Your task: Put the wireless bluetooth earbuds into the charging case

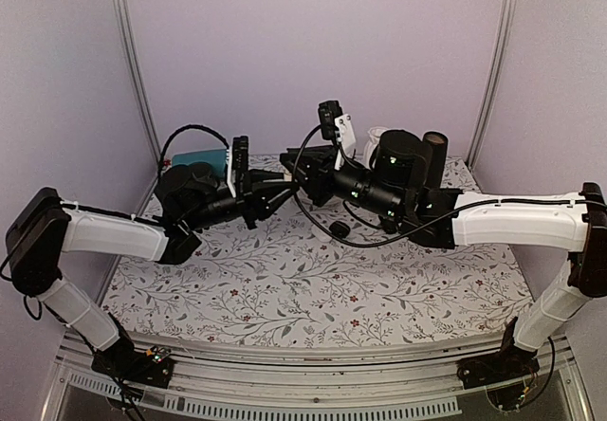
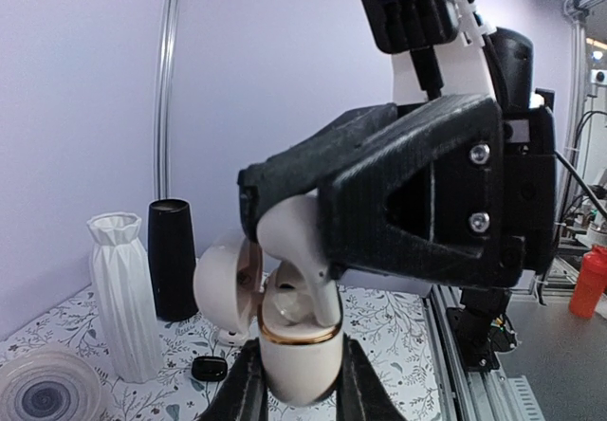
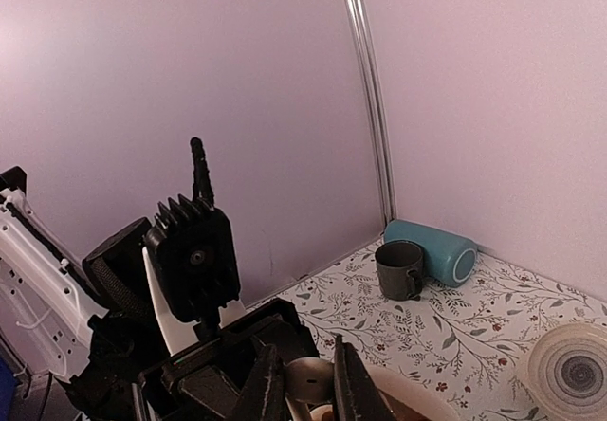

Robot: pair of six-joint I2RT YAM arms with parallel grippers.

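Observation:
In the left wrist view, my left gripper is shut on the charging case (image 2: 303, 359), a small white body with a gold rim. The case's lid (image 2: 222, 283) stands open to the left. Right above the case's opening is a white earbud (image 2: 289, 224), its stem slanting down to the rim; how deep it sits cannot be made out. My right gripper is shut on the earbud (image 3: 310, 375), seen between its dark fingers. From the top, both grippers meet near mid-table and hide most of the case.
A white vase (image 2: 125, 298), a black vase (image 2: 172, 260) and a small black object (image 2: 209, 369) stand on the table. A grey mug (image 3: 400, 269) and a lying teal cylinder (image 3: 436, 250) are at the back left. The table's front (image 1: 313, 298) is clear.

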